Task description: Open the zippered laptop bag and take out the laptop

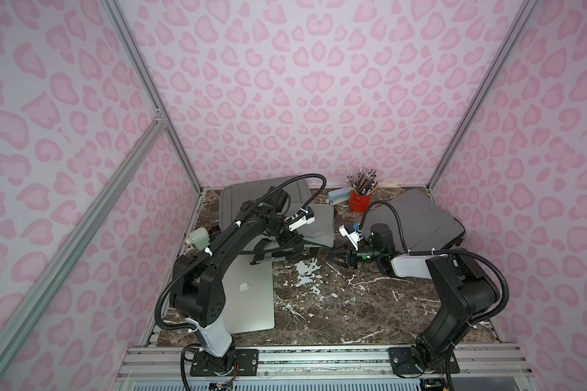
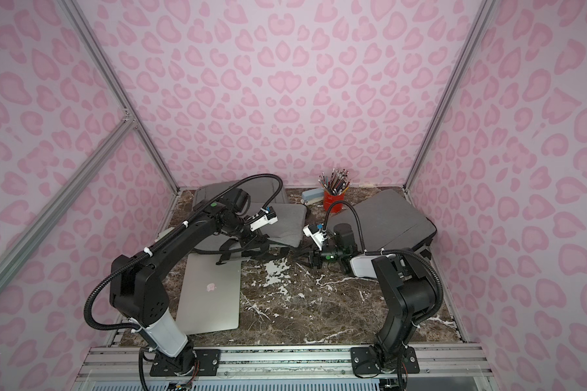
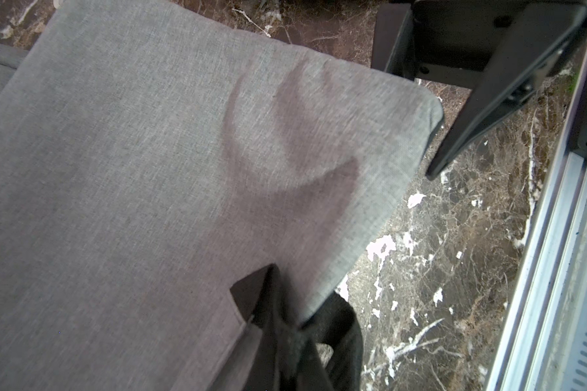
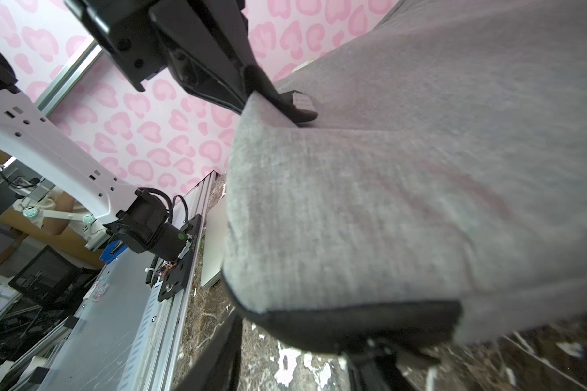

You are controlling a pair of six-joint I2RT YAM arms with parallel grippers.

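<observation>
A grey laptop bag (image 1: 319,224) lies in the middle of the table, its near edge raised a little. My left gripper is shut on that edge, where the cloth puckers and a black tab shows. My right gripper (image 1: 336,257) stands open at the bag's near right corner. In the left wrist view its dark fingers (image 3: 476,107) lie on either side of this corner. The right wrist view has the bag's edge (image 4: 345,215) close up, with blurred fingers (image 4: 225,365) below it. No zipper pull can be made out.
A silver laptop (image 1: 251,299) lies closed at front left, partly under the left arm. Other grey bags stand at back left (image 1: 234,195) and right (image 1: 414,218). A red pen cup (image 1: 359,201) and a blue-grey box (image 1: 338,195) are at the back. The front middle is clear.
</observation>
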